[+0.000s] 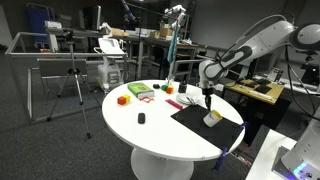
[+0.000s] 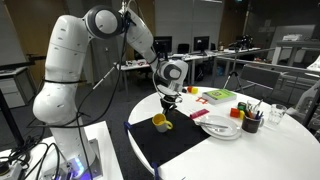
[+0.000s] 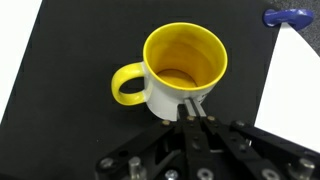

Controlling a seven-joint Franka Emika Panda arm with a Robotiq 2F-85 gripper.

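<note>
A mug, white outside and yellow inside, rests on the black mat; in the wrist view its yellow handle points left. My gripper is shut, and nothing shows between its fingers. Its tips overlap the near side of the mug in that view; whether they touch it I cannot tell. From exterior view 2, the gripper appears just above and behind the mug. Exterior view 1 also has the gripper close over the mug.
On the round white table lie a dark small object and a green box. A white plate, a red object and a dark cup of utensils stand beyond the mat. Blue clamps sit at the edge.
</note>
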